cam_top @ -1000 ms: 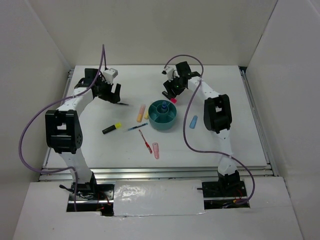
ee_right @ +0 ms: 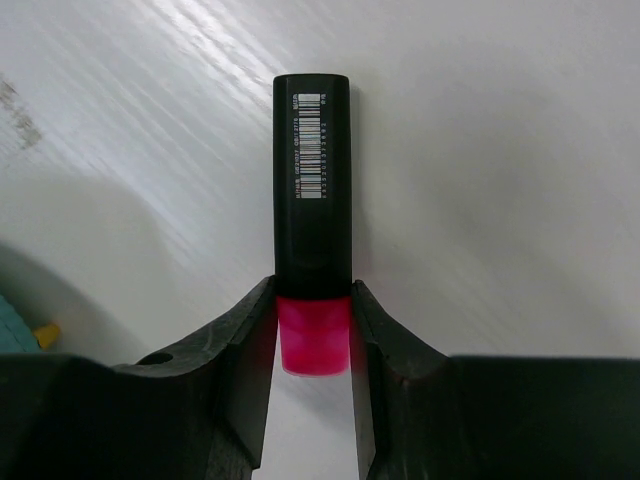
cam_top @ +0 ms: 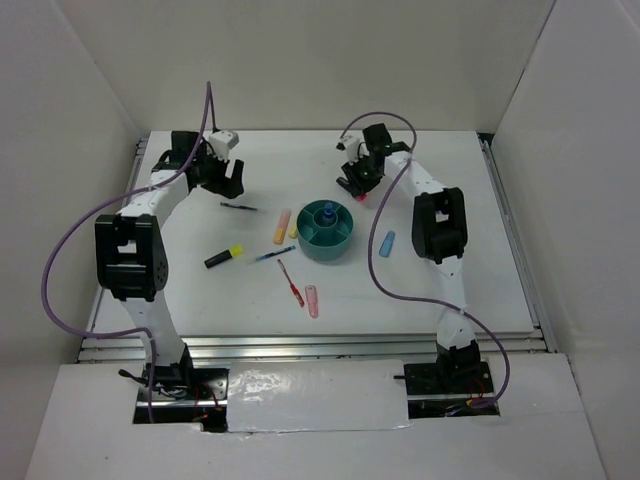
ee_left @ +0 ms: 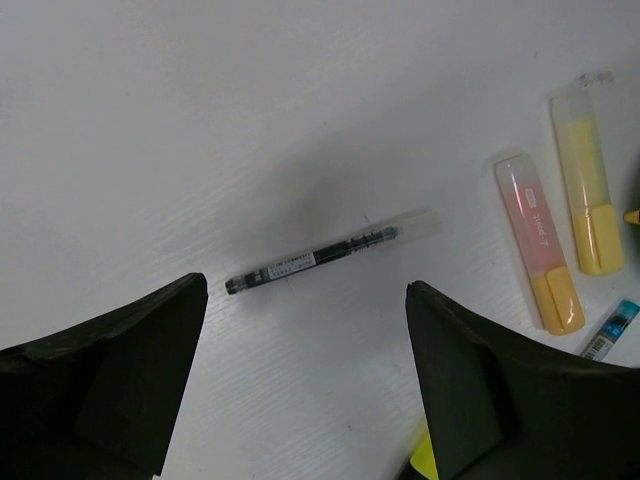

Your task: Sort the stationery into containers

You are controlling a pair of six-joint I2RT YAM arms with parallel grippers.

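A black highlighter with a pink end (ee_right: 313,190) is gripped by my right gripper, its fingers pressing both sides near the pink part. The top view has this gripper (cam_top: 361,186) just behind and right of the round green container (cam_top: 325,245), which has compartments and something blue inside. My left gripper stands open and empty above the table's left side. Ahead of its fingers, on the table, lies a clear-capped black pen (ee_left: 320,255). An orange-and-pink highlighter (ee_left: 540,245) and a yellow one (ee_left: 587,185) lie to the right in the left wrist view.
On the table are a black-and-yellow highlighter (cam_top: 223,256), a blue pen (cam_top: 272,254), a red pen (cam_top: 291,284), a pink item (cam_top: 312,301) and a blue item (cam_top: 387,244). Free table surface (cam_top: 440,295) lies at front right.
My right gripper has moved right with the pink-ended highlighter, away from the green container. My left gripper has shifted only slightly over the black pen.
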